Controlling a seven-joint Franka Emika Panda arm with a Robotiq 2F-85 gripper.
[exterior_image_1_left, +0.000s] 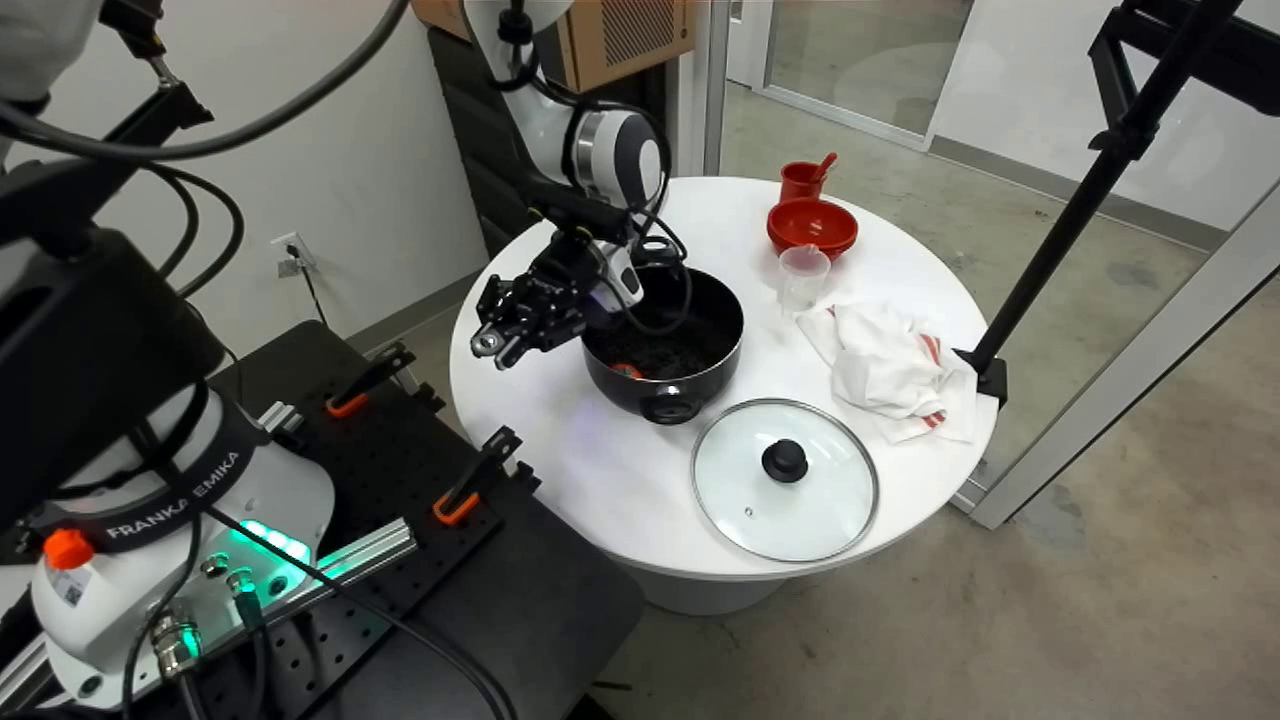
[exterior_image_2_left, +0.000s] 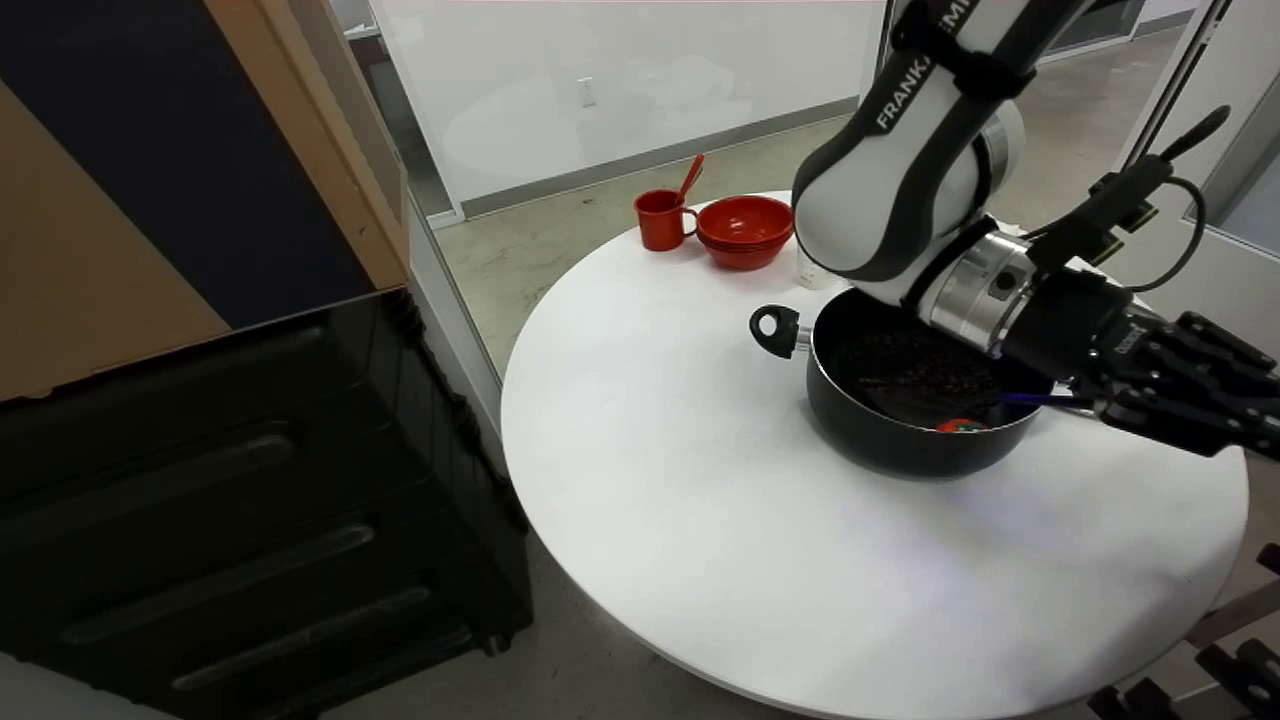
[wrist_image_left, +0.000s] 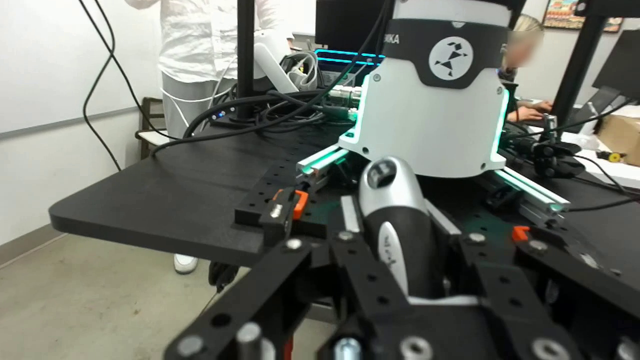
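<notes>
In the wrist view a black and silver utensil handle (wrist_image_left: 399, 231) sits between the fingers of my gripper, which is shut on it. The handle's silver end with a hole points away from the wrist. Seen from exterior view 1, my gripper (exterior_image_1_left: 510, 336) is level, beside and above the left rim of a black pot (exterior_image_1_left: 684, 400). The utensil's far end cannot be made out clearly. Inside the pot (exterior_image_2_left: 888, 444) lies a small red thing with a bit of green (exterior_image_2_left: 960, 425); dark contents cover the rest.
A glass lid (exterior_image_1_left: 744, 480) with a black knob lies flat in front of the pot. Red bowls (exterior_image_1_left: 812, 226), a red cup (exterior_image_1_left: 800, 182), a clear cup (exterior_image_1_left: 803, 278) and a white towel (exterior_image_1_left: 888, 366) stand farther right. The table's left front is bare.
</notes>
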